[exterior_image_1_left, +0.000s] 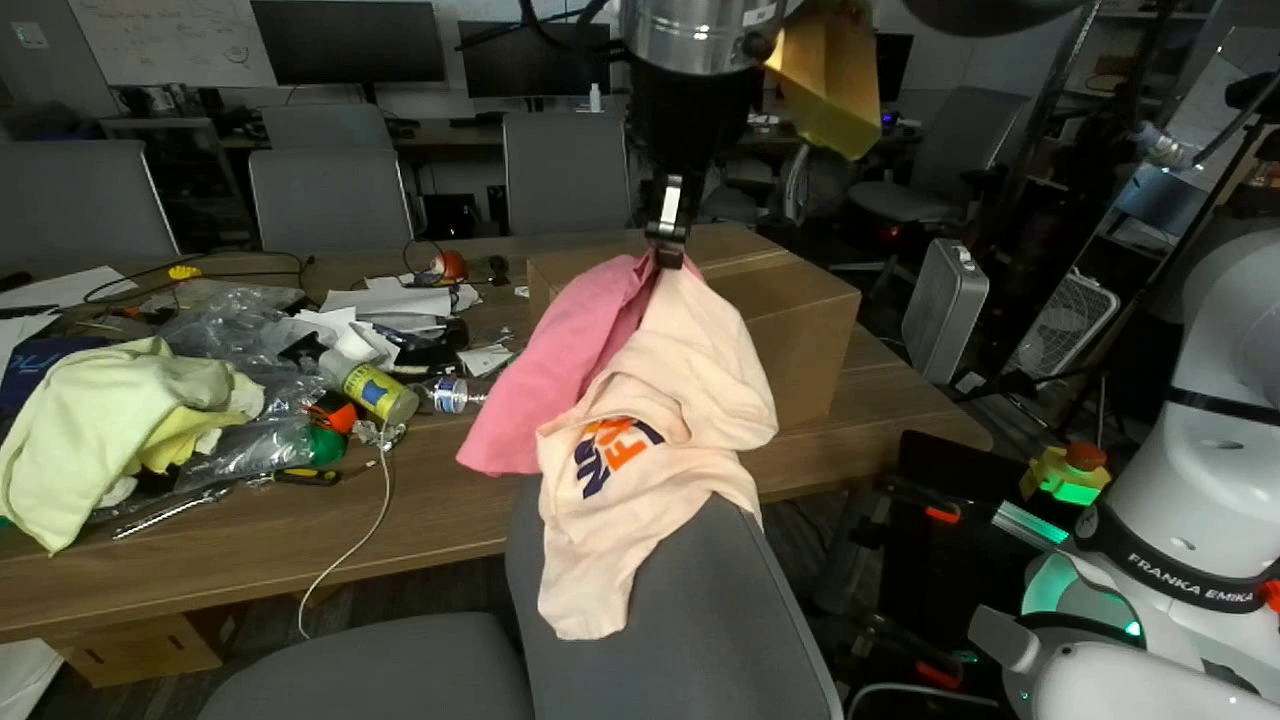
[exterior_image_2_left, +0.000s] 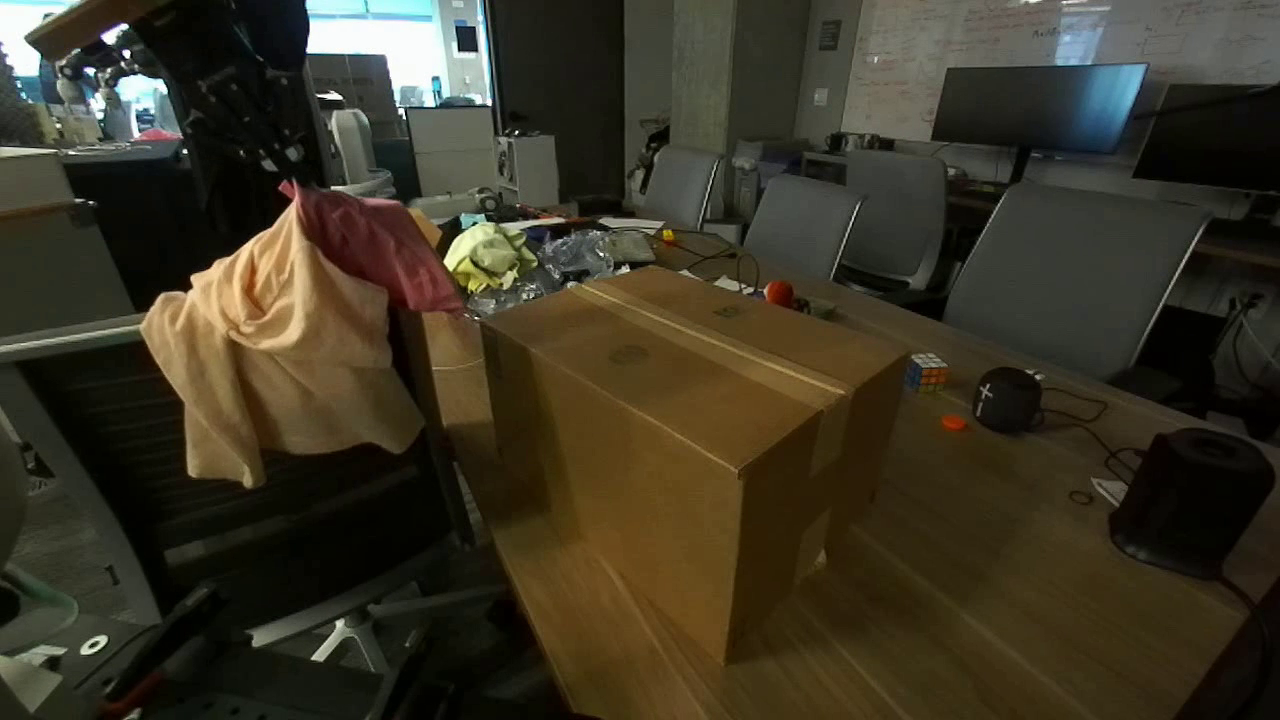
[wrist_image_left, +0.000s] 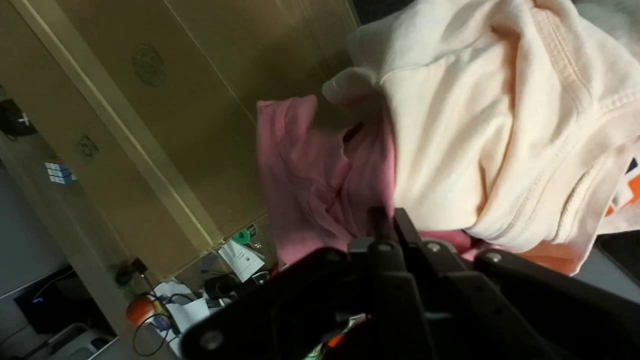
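From my gripper (exterior_image_1_left: 668, 246) hang two cloths, a pink one (exterior_image_1_left: 570, 360) and a peach one (exterior_image_1_left: 702, 360) with a blue and orange print. The fingers are shut on fabric above the back of a grey chair (exterior_image_1_left: 708, 588). In the wrist view, the pink cloth (wrist_image_left: 312, 180) runs right up to the fingertips, and the peach cloth (wrist_image_left: 456, 132) bunches against it; whether both are pinched I cannot tell. The lower peach part still drapes against the chair back, as exterior view 2 shows on the peach cloth (exterior_image_2_left: 288, 348).
A large closed cardboard box (exterior_image_2_left: 672, 396) stands on the table just beyond the chair. Left on the table is clutter: a pale yellow cloth (exterior_image_1_left: 108, 408), plastic wrap, a bottle (exterior_image_1_left: 450, 394) and papers. Bare tabletop (exterior_image_1_left: 456, 504) shows along the near edge.
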